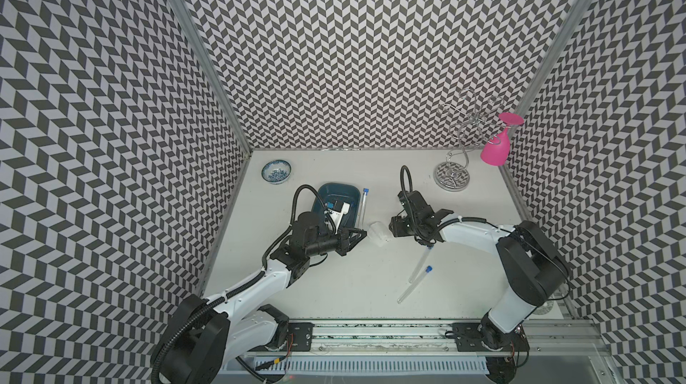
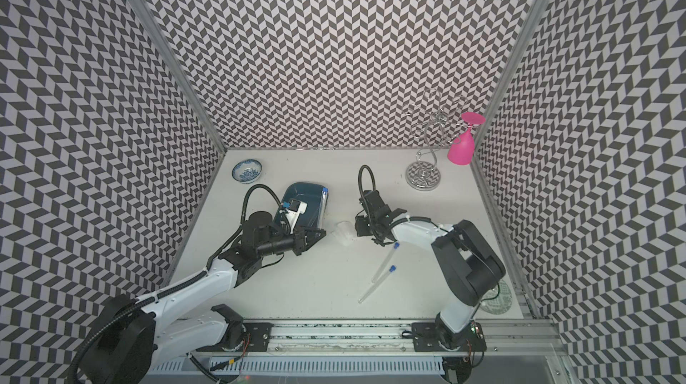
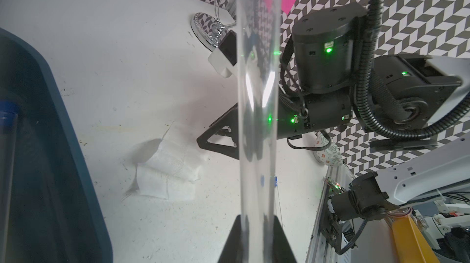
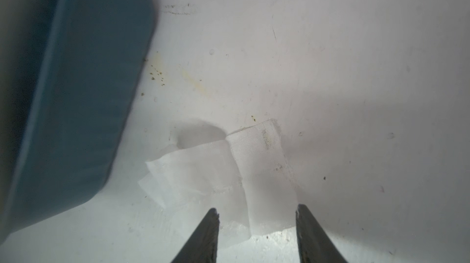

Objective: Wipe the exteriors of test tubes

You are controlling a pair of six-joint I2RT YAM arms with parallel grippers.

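My left gripper is shut on a clear test tube [image 3: 258, 116]. In the top left view the tube stretches away from the fingers along the teal tray's right side, blue cap [image 1: 366, 191] at its far end. A folded white cloth [image 4: 264, 179] lies on the table right of the tray. Above the cloth, my right gripper has its fingers apart, and nothing shows gripped between them. Two more blue-capped tubes, a nearer one [image 1: 414, 285] and a farther one [image 1: 419, 266], rest at the front centre.
The teal tray [image 3: 73, 160] holds a capped tube [image 3: 8, 155]. A blue-patterned bowl [image 1: 276, 171] sits back left; a metal stand [image 1: 451, 176] and a pink cup [image 1: 496, 148] are back right. Front left table is clear.
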